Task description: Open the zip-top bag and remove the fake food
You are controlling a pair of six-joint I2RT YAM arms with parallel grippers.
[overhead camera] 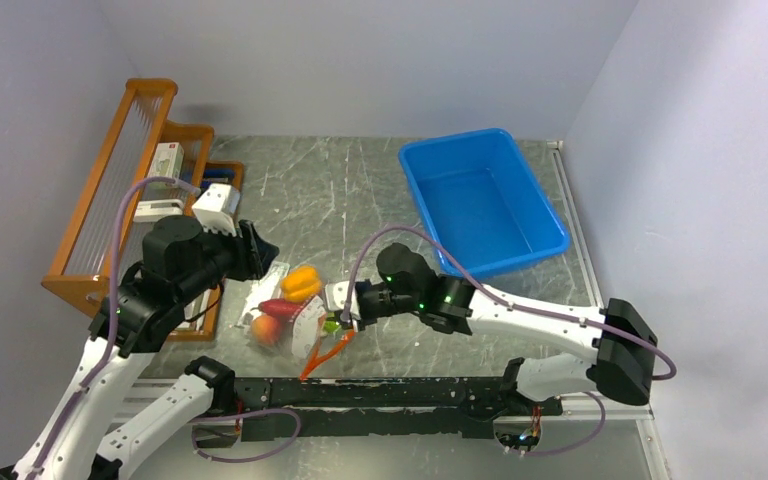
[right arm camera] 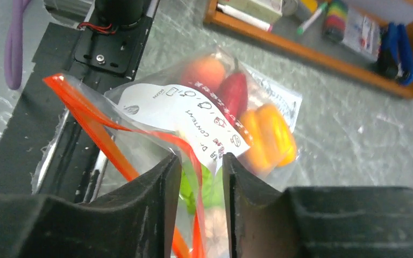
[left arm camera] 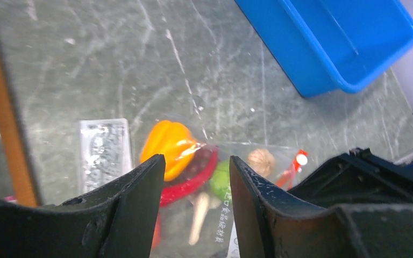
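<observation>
The clear zip top bag (right arm camera: 166, 113) has an orange zip edge (right arm camera: 78, 107) that stands raised and bent. Inside show a yellow pepper (overhead camera: 302, 283), a red pepper (right arm camera: 231, 95), an orange-red round fruit (overhead camera: 265, 329) and a green piece (right arm camera: 207, 188). My right gripper is at the zip edge, its fingers a small way apart; an orange strip and clear film run through the gap, with no firm hold showing. My left gripper is open above the bag's far side, nothing between its fingers. Its fingertips are partly hidden in the top view.
An empty blue bin (overhead camera: 485, 200) stands at the back right. A wooden rack (overhead camera: 110, 190) with boxes and pens lines the left side. A white label sheet (left arm camera: 106, 150) lies by the bag. Grey tabletop (overhead camera: 360, 190) is bare between rack and bin.
</observation>
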